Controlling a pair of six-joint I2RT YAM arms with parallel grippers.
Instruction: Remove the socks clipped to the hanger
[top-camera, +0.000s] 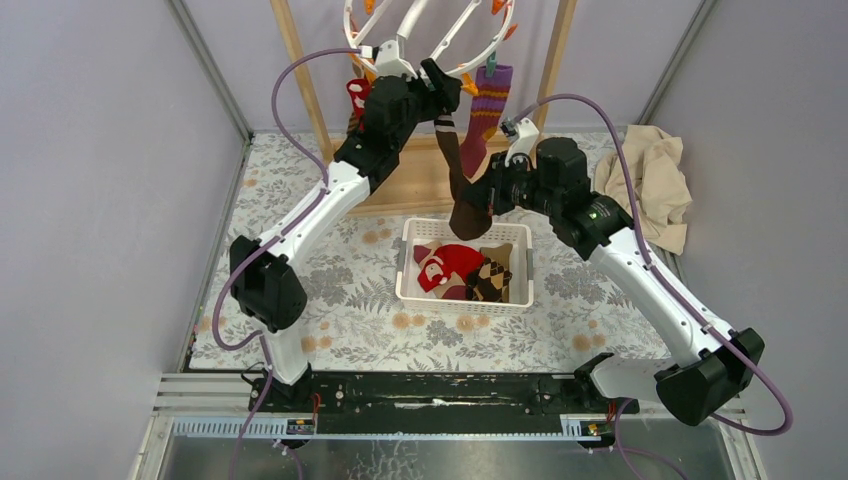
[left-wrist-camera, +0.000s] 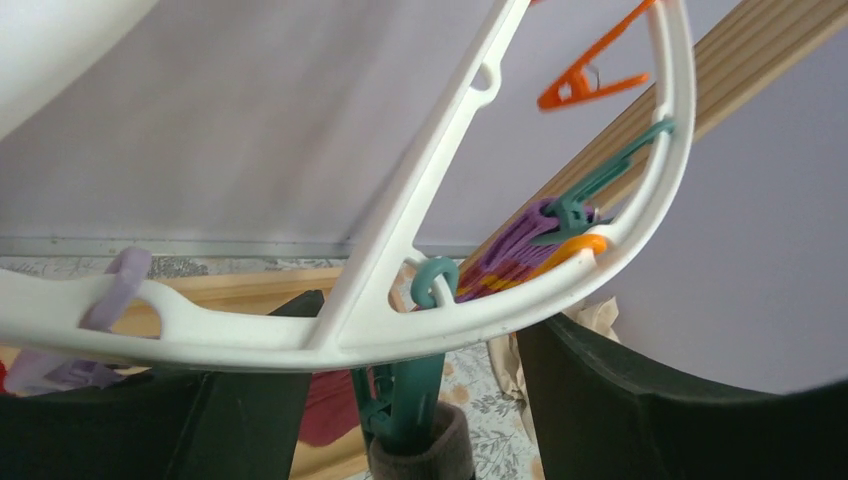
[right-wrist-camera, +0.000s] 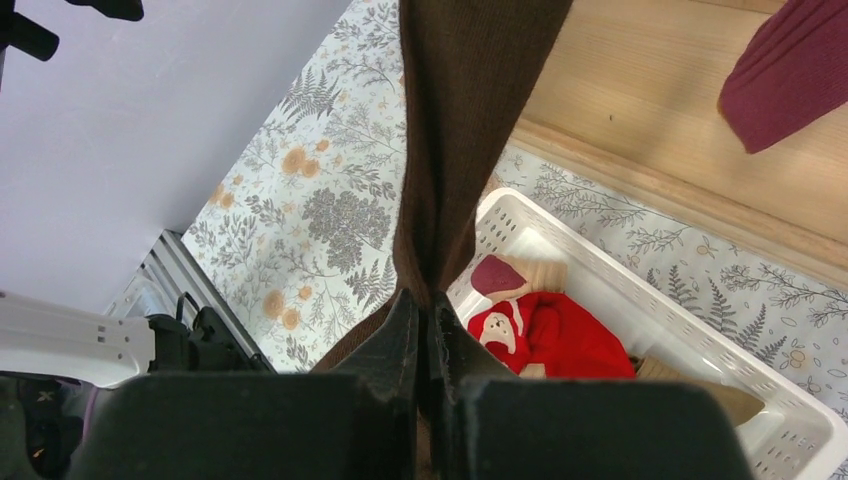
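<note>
A long brown sock (top-camera: 470, 222) with pale stripes near its top hangs from a teal clip (left-wrist-camera: 415, 390) on the white round hanger (left-wrist-camera: 230, 340). Around that clip my left gripper (top-camera: 440, 88) stands open, its two fingers (left-wrist-camera: 590, 400) apart on either side of the clip and the sock's cuff. Lower down, my right gripper is shut on the brown sock, whose fabric runs down into its fingertips. A purple, striped sock (top-camera: 490, 95) hangs to the right from another clip. Behind the left arm, a red sock (top-camera: 358, 92) hangs partly hidden.
Below the hanger, a white basket (top-camera: 470, 307) contains several socks, including a red one (top-camera: 460, 260) with a white face. Wooden posts (top-camera: 557, 60) flank the hanger. A beige cloth (top-camera: 645, 180) lies at right. The patterned table in front of the basket is clear.
</note>
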